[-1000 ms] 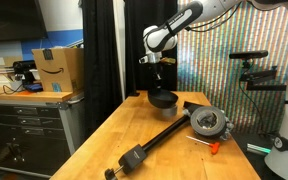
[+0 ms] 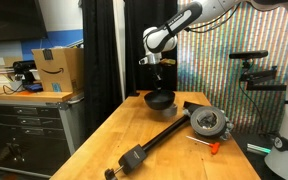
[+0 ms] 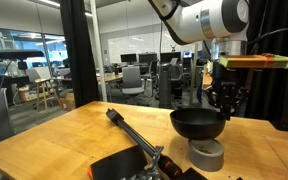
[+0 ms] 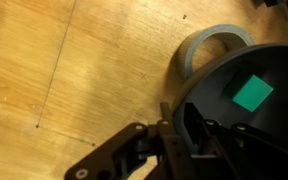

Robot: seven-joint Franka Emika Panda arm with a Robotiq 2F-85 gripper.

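A black bowl with a green block inside fills the right side of the wrist view. From the second exterior view, the bowl appears just above a grey tape roll, overlapping its top; whether it bears on the roll is unclear. My gripper is at the bowl's near rim, its fingertips close against the edge. The second exterior view puts the gripper at the rim's right side. How far its fingers stand apart, and whether they grip the rim, cannot be made out.
On the wooden table, a long dark bar-like device lies in front of the bowl. Near the right edge are a round grey object and a red-handled tool. The left side of the table is clear.
In the first exterior view, the bowl has shifted very slightly down and left and looks a little more level. The arm has hardly moved; the other objects stay put.
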